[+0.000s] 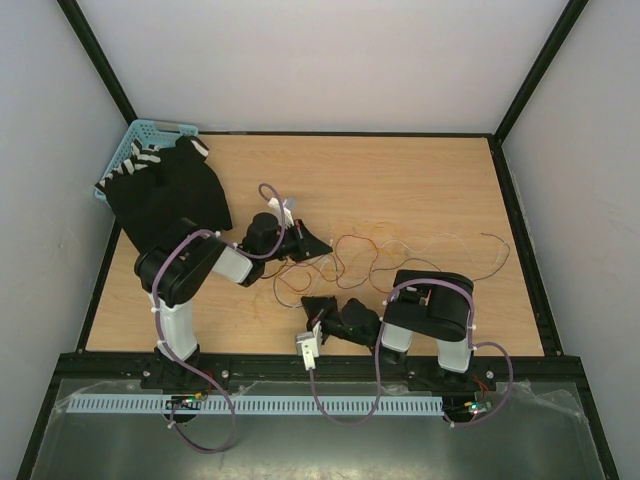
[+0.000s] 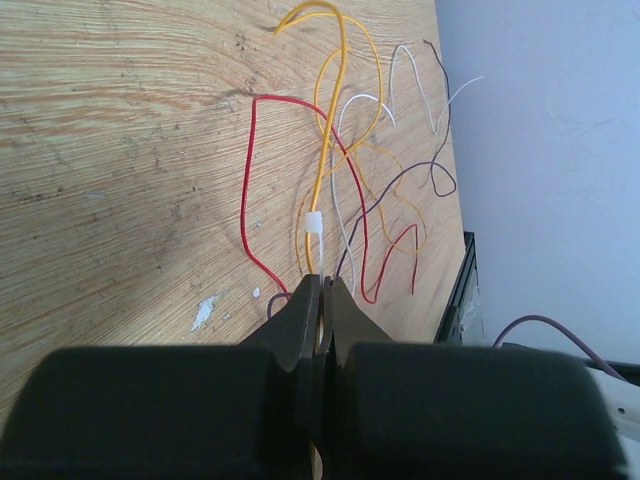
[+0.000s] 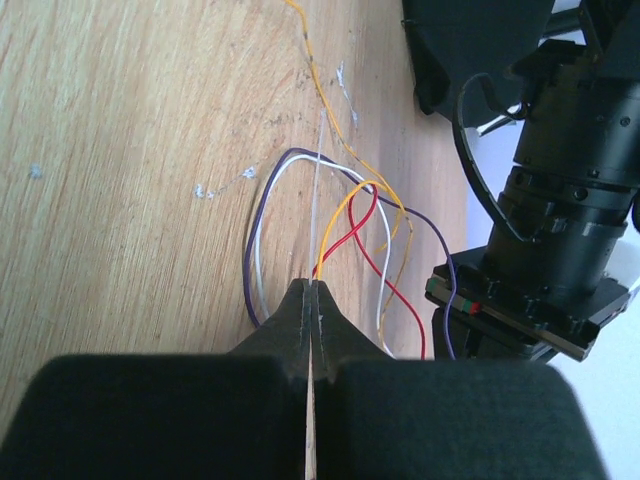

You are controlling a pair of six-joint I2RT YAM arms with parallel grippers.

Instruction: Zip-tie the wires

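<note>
Yellow, red, white and dark purple wires lie in loose loops across the middle of the table. In the left wrist view, the zip tie's white head stands just beyond my left gripper, which is shut on its strap beside a yellow wire. My right gripper is shut on the zip tie's pale strap, now turned edge-on. The yellow wire in that view also runs down to the fingertips; whether it is pinched too, I cannot tell.
At the back left, a light blue basket is partly covered by a black cloth. In the right wrist view, the left arm rises close by on the right. Bare table stretches behind the wires.
</note>
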